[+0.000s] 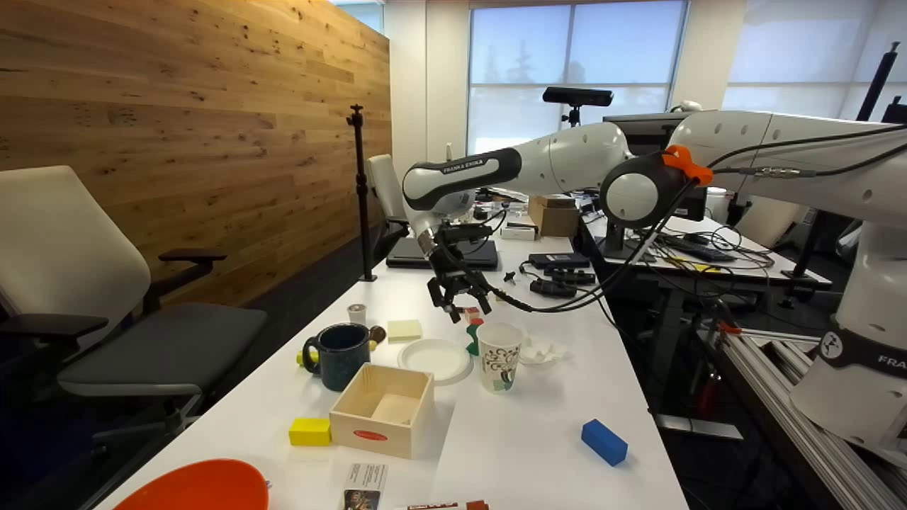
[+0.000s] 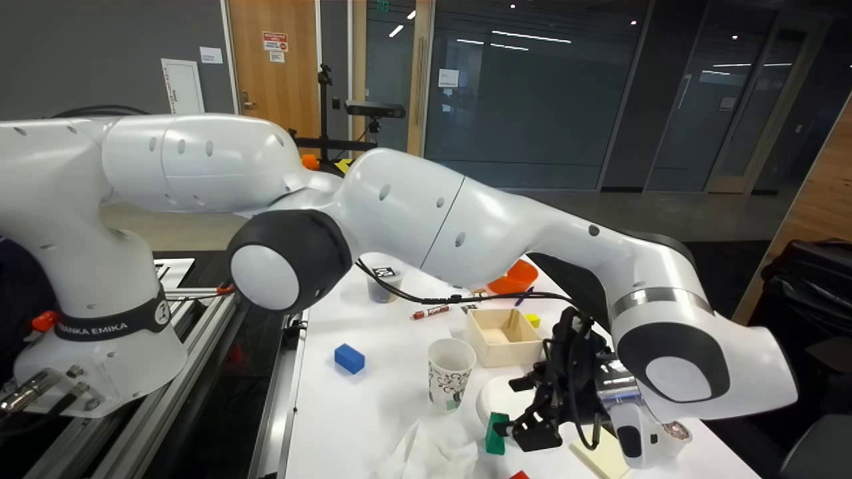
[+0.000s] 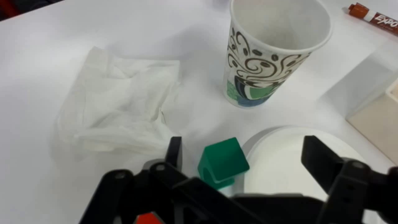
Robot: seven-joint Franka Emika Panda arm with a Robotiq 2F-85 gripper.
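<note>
My gripper hangs over the table with its fingers spread wide. A green block (image 3: 225, 160) is between and below them in the wrist view, nearer the left finger and not clasped. It looks upright, close beside the rim of the white plate (image 3: 268, 149); whether it rests fully on the table is hard to tell. In the second exterior view, the green block (image 2: 496, 434) is just off the fingertips of the gripper (image 2: 507, 408). A patterned paper cup (image 3: 257, 71) stands near the block and plate.
A crumpled tissue (image 3: 123, 100) lies left of the cup. Beyond the plate stands a wooden box (image 1: 382, 408), with a dark mug (image 1: 340, 357) beside it. A red block (image 3: 147, 218) peeks out under the gripper. Clear table surrounds the blue block (image 1: 604, 442).
</note>
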